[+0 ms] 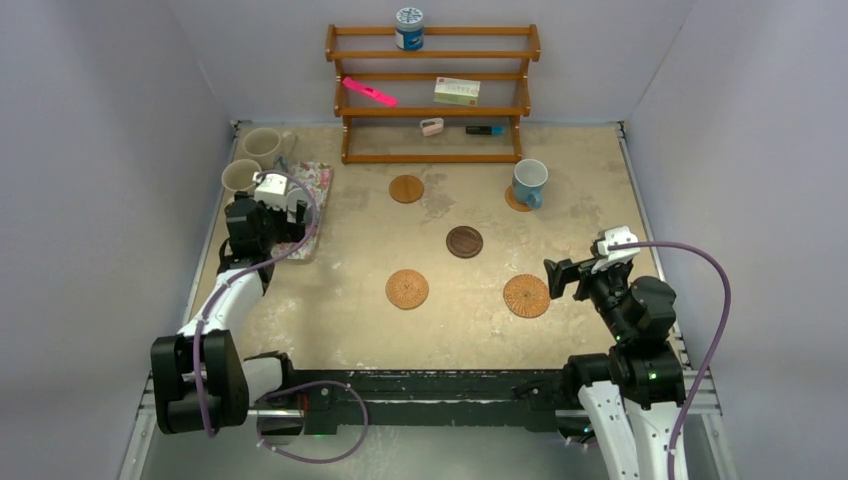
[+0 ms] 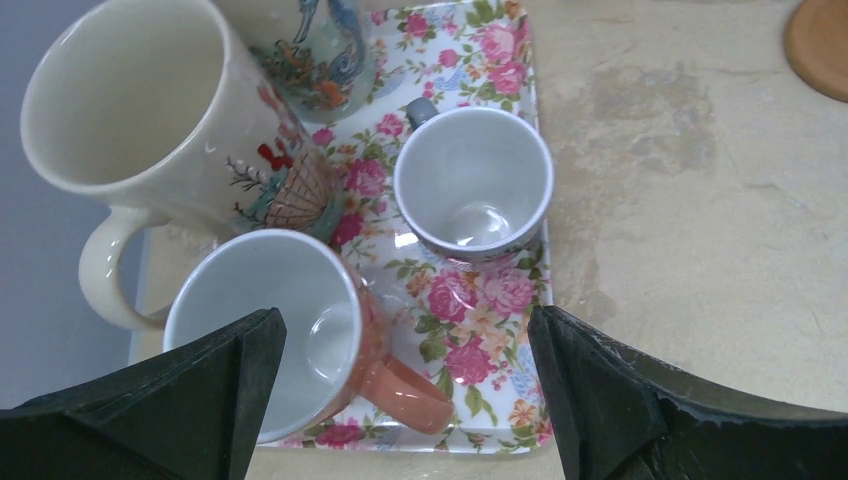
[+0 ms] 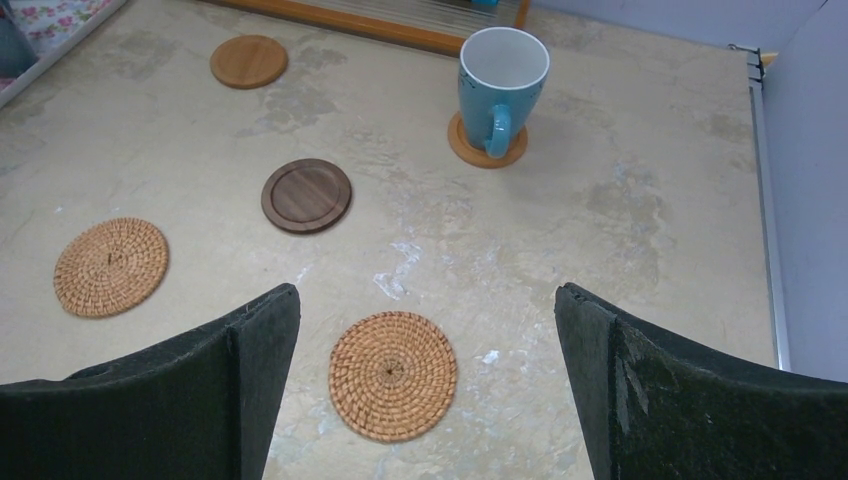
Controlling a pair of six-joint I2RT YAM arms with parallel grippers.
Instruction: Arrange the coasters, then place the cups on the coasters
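Above the floral tray point(image 2: 480, 400) at the left, my left gripper stands open and empty. On the tray in the left wrist view are a small grey-white cup point(image 2: 475, 185) and a pinkish-brown cup point(image 2: 320, 335). Two large cream mugs stand at their left and back, the nearer mug point(image 2: 130, 110) close to the brown cup. A blue mug point(image 1: 530, 180) rests on a round coaster point(image 3: 515, 152) at the back right. My right gripper is open above the right side, with a woven coaster point(image 3: 393, 377) below and nothing between its fingers.
Other coasters lie spread out: a light wooden coaster point(image 1: 406, 189), a dark wooden coaster point(image 1: 464, 242) and a woven coaster point(image 1: 407, 289). A wooden rack point(image 1: 430, 158) with several small items stands along the back. The tabletop between the arms is otherwise clear.
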